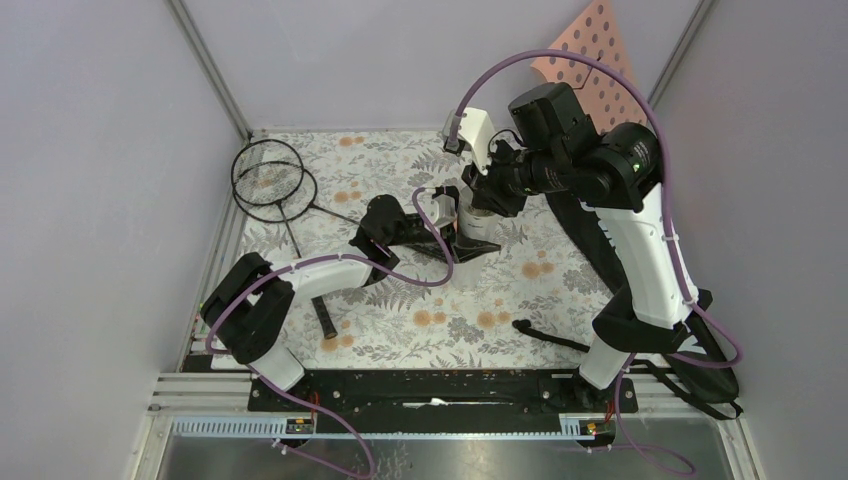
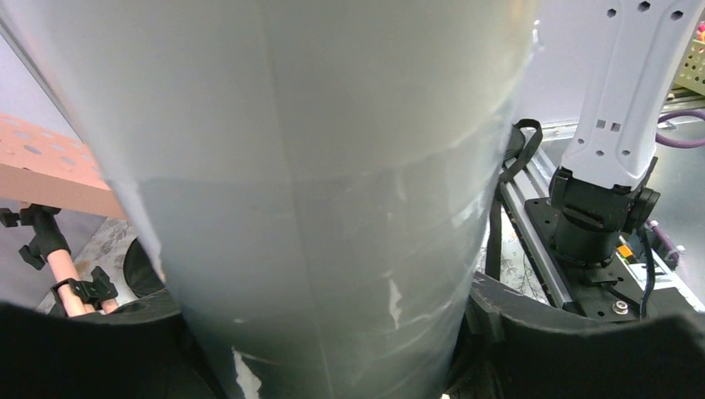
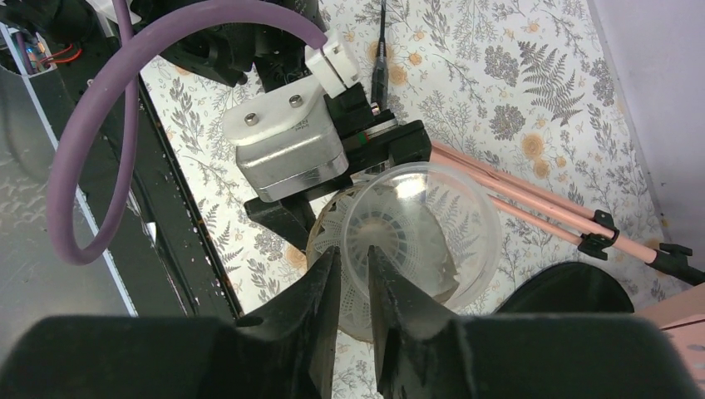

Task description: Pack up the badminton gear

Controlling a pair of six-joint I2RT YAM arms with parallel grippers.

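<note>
A tall translucent shuttlecock tube (image 2: 332, 166) stands upright between the fingers of my left gripper (image 1: 470, 230), which press it from both sides. In the right wrist view, a shuttlecock's meshed white skirt (image 3: 326, 237) appears at the tube's mouth. A clear round piece, seemingly the lid (image 3: 478, 241), overlaps it. My right gripper is over the mouth, its fingers a narrow gap apart at the lid's near edge; whether they grip it is unclear. Two rackets (image 1: 268, 180) lie crossed at the left.
A long black bag with white lettering (image 1: 590, 235) lies along the right side. A black strap (image 1: 545, 335) rests on the front mat. At the back right stands a salmon perforated board (image 1: 595, 45). Patterned mat (image 1: 450, 330) lies bare in front of the tube.
</note>
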